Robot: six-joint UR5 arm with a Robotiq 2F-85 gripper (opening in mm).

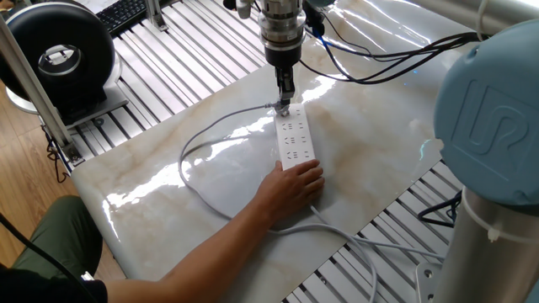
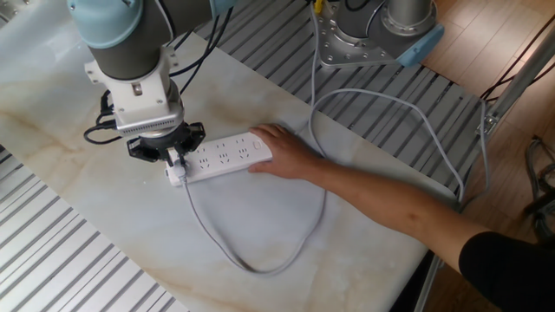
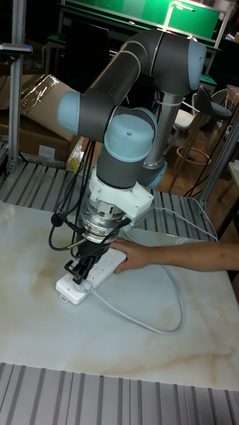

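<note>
A long white power strip [image 1: 295, 139] lies flat on the marbled tabletop, with a person's hand [image 1: 290, 187] resting on its near end. At the other end sits a pale plug [image 2: 179, 168] with a grey cable [image 2: 217, 243] running from it. The plug appears seated in or resting against the strip's sockets; its prongs cannot be seen. My black gripper [image 3: 79, 275] points down right at this plug, its fingertips beside or around it. Whether the fingers press on the plug is too small and too covered to tell.
The grey cable loops over the table beside the strip and past the person's forearm [image 2: 373, 196]. Black cables [image 1: 396, 57] hang from my wrist. A black spool [image 1: 61, 57] stands off the table's side. Much of the marbled tabletop [image 3: 141, 354] is bare.
</note>
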